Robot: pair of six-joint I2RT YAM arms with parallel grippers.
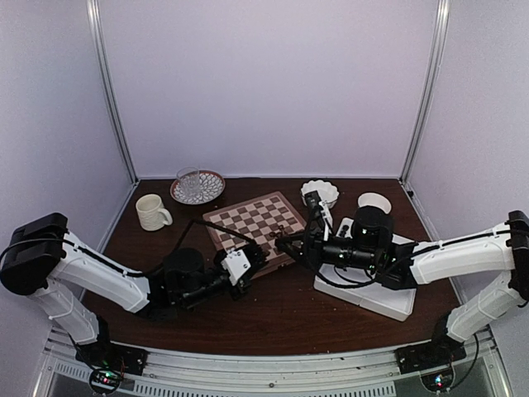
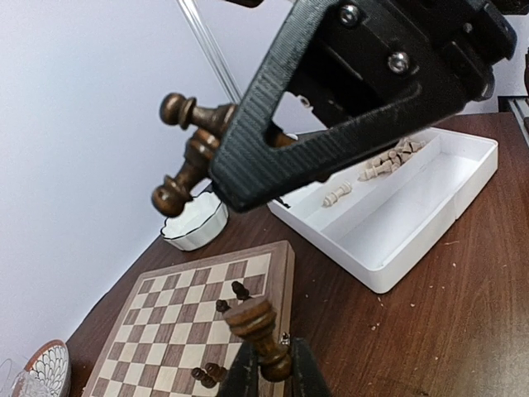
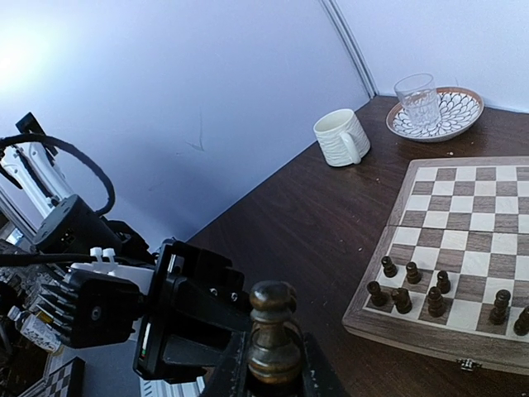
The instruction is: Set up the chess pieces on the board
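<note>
Over the front of the chessboard (image 1: 252,219), my two grippers are close together. My left gripper is shut on a dark wooden chess piece (image 2: 258,327). My right gripper is shut on another dark piece; in the left wrist view two dark pieces (image 2: 178,190) show at its fingers, partly hidden by them. Several dark pieces (image 3: 436,304) stand on the board, in the rows at one edge. Light pieces (image 2: 376,167) lie in the white tray (image 2: 380,265).
A white mug (image 1: 153,213) and a patterned plate (image 1: 207,186) with a glass stand at the back left. Two white bowls (image 1: 374,201) are at the back right. The table front is clear beneath the arms.
</note>
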